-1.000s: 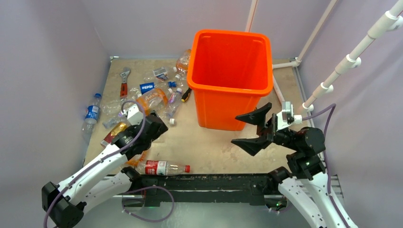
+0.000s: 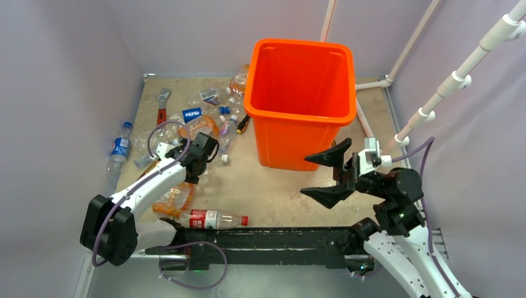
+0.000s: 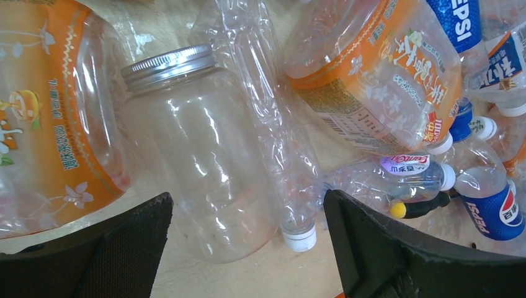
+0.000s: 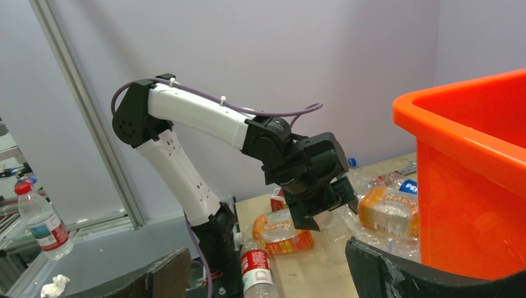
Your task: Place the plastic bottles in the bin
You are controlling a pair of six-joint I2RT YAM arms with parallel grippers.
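Pointing down over the bottle pile, my left gripper has its fingers well apart. Between and beyond them, in the left wrist view, lie a clear jar [image 3: 205, 167] with a silver lid and a crumpled clear bottle [image 3: 279, 130] with a white cap; neither is held. Orange-labelled bottles [image 3: 384, 81] flank them. A red-capped bottle [image 2: 214, 219] lies at the table's front edge, and a blue-capped one [image 2: 120, 148] is by the left wall. The tall orange bin [image 2: 304, 133] looks empty. Right of it, my right gripper [image 2: 317, 176] stands open and empty.
An adjustable wrench [image 2: 162, 107] and a screwdriver [image 2: 244, 124] lie among the bottles. White pipes [image 2: 434, 99] rise on the right. The table [image 2: 273, 198] is bare in front of the bin.
The left arm has reached forward and to the right, its forearm swinging over the pile. Its gripper now hangs above the clear jar. The right arm has barely moved; the bottles look unmoved.
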